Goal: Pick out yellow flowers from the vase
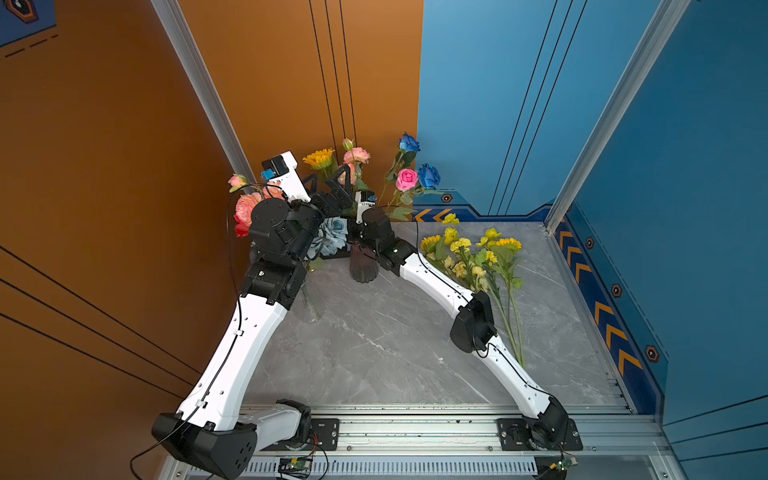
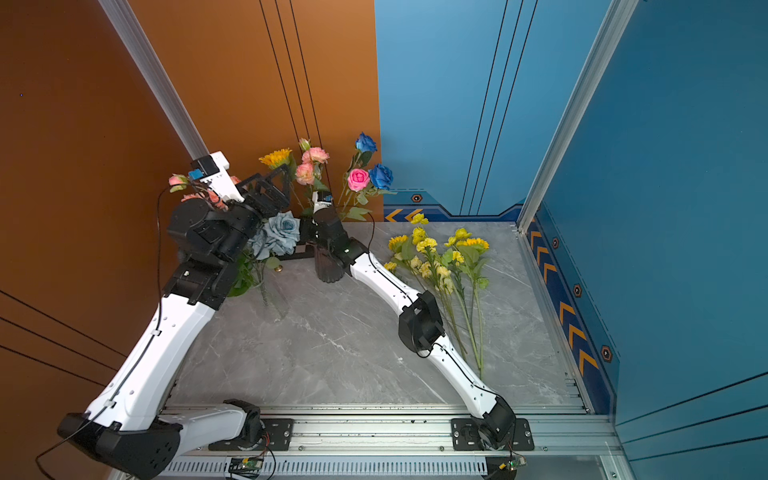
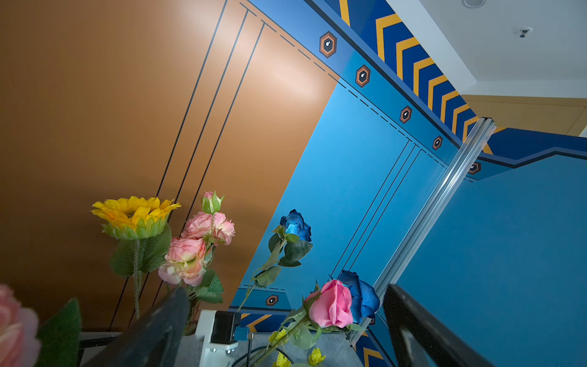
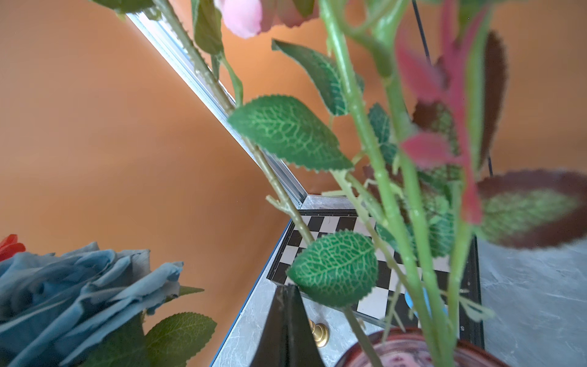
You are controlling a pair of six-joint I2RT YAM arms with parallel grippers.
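Note:
One yellow sunflower (image 3: pixel 135 214) stands upright in the left wrist view, its stem running down behind my left finger. Around an empty gap my left gripper is open, its fingers wide apart. The dark vase (image 1: pixel 364 269) stands under my right gripper's arm, and its reddish rim shows in the right wrist view. There my right gripper is shut, with nothing between its fingers. A slanting leafy stem (image 4: pixel 266 168), seemingly the sunflower's, passes just right of the fingertips, outside them. Its flower head is out of that view.
Picked yellow flowers (image 1: pixel 480 252) lie on the table at right. Pink roses (image 3: pixel 195 244) and blue roses (image 3: pixel 360 296) rise nearby. A grey-blue flower (image 4: pixel 79 299) is left of my right gripper. A checkered board (image 4: pixel 330 223) lies behind. The front table is clear.

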